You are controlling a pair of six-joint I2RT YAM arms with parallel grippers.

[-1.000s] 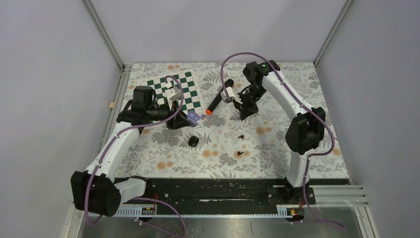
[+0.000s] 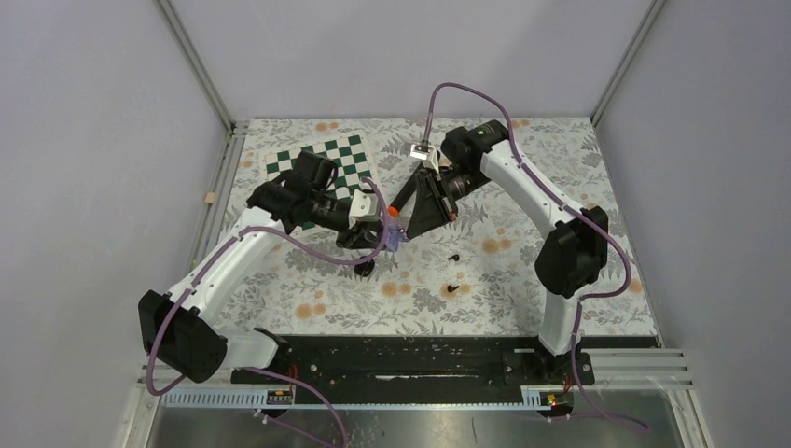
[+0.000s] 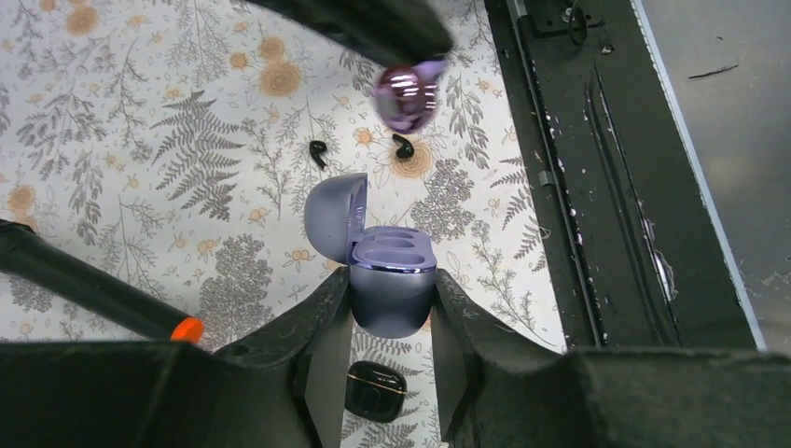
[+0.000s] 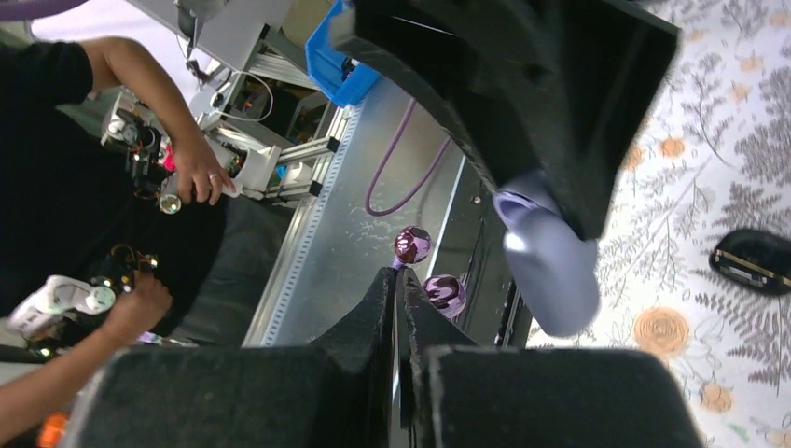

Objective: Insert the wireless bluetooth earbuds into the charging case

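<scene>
My left gripper is shut on an open lavender charging case (image 3: 387, 285), lid upright, seen from above in the left wrist view. My right gripper is shut, with a shiny pink earbud at its tips; in the left wrist view that earbud (image 3: 407, 98) hangs blurred just above and beyond the case. A second pink reflective shape (image 4: 446, 296) shows beside the right fingers. Two small black earbuds (image 3: 317, 149) (image 3: 403, 147) lie apart on the patterned table.
A black case (image 3: 375, 392) lies beneath my left gripper. A black rod with orange end (image 3: 187, 329) and a checkered board (image 2: 345, 149) are at the back. The table's front edge borders a dark rail.
My left gripper has carried the case rightward to the middle, and my right gripper has moved left toward it, so the two now nearly meet.
</scene>
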